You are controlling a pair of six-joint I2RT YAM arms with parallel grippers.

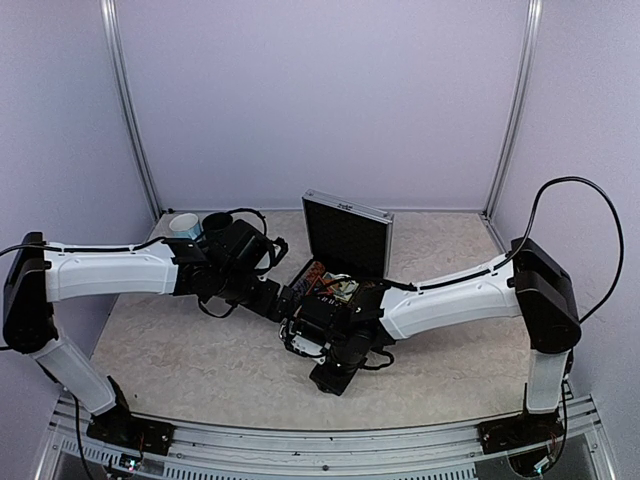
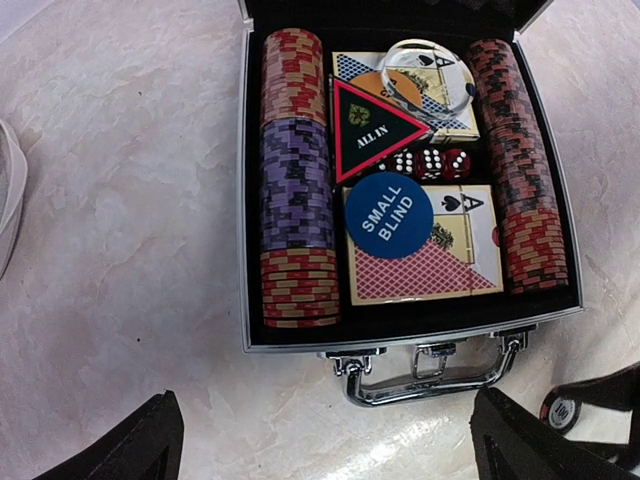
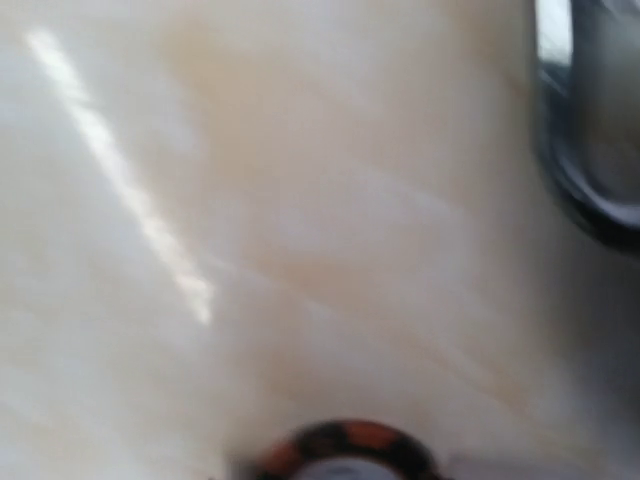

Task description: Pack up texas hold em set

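The poker case (image 2: 246, 200) lies open in the left wrist view, chrome handle (image 2: 430, 390) toward me. Inside are chip columns (image 2: 297, 185) along both sides, card decks (image 2: 430, 265), red dice (image 2: 430, 162), the blue small blind button (image 2: 389, 215), the triangular all in marker (image 2: 370, 130) and a clear disc (image 2: 427, 80). My left gripper is open and empty in front of the case. Right of the handle, the fingers (image 2: 610, 390) of my right gripper flank a single chip (image 2: 560, 411); whether they grip it is unclear. In the right wrist view, an orange-and-black chip (image 3: 350, 440) shows at the bottom edge.
Two cups stand at the back left, one white (image 1: 185, 226) and one dark (image 1: 216, 226). The case lid (image 1: 346, 235) stands upright behind the tray. Bare tabletop (image 1: 220, 370) stretches across the front left. Both grippers are close together in front of the case.
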